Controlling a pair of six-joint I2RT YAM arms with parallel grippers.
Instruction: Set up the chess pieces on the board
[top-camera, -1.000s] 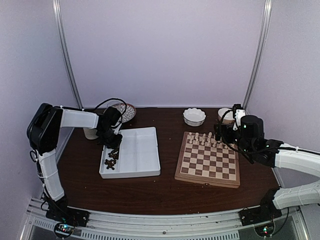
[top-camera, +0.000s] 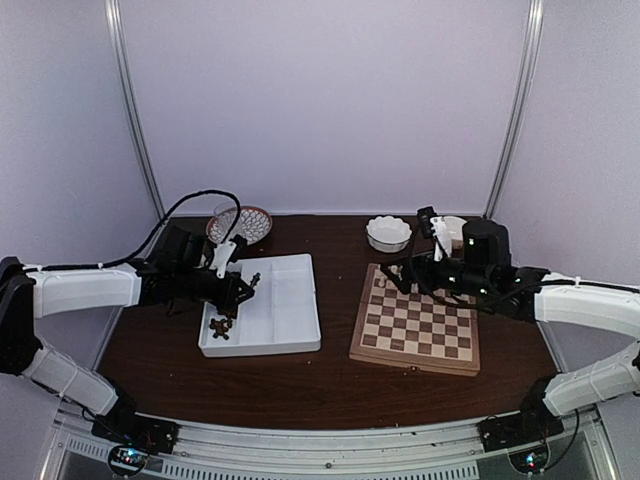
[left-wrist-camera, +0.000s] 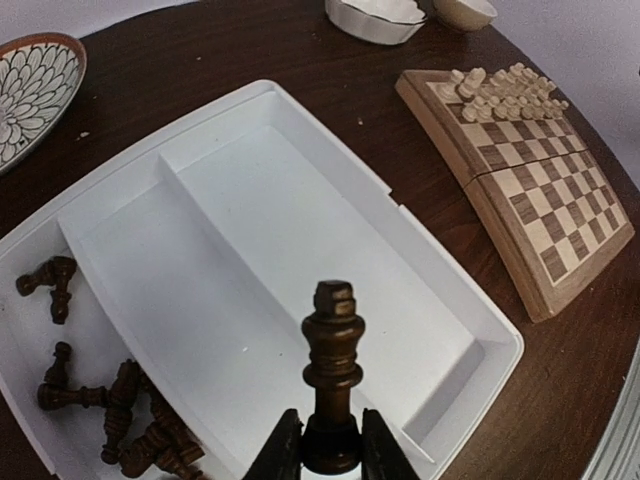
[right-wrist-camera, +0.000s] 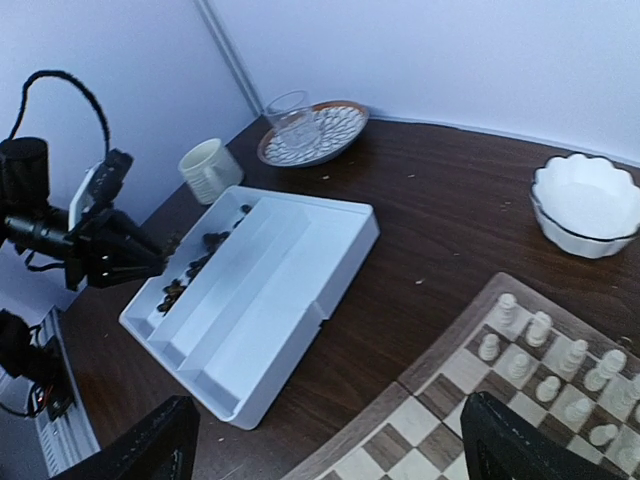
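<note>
A dark king (left-wrist-camera: 333, 365) is clasped by its base in my left gripper, standing out from the fingertips over the white tray (top-camera: 272, 347). More dark pieces (left-wrist-camera: 120, 410) lie jumbled in the tray's narrow left compartment. Light pieces (right-wrist-camera: 575, 355) stand in two rows on the far side of the chessboard (top-camera: 415, 340); the rest of the board is bare. Above the board's far left part hangs my right gripper (top-camera: 391, 275), its fingers (right-wrist-camera: 150, 445) wide apart with nothing between them. In the top view the right arm covers many light pieces.
Behind the board stands a white scalloped bowl (top-camera: 388, 234), with another bowl (top-camera: 455, 228) beside it. A patterned plate (top-camera: 256, 225) bearing a glass (right-wrist-camera: 290, 115), and a cup (right-wrist-camera: 211, 170), sit behind the tray. Bare table separates tray and board.
The left arm has come up from the tray's left compartment with the dark king. My right gripper has moved left over the board's far side.
</note>
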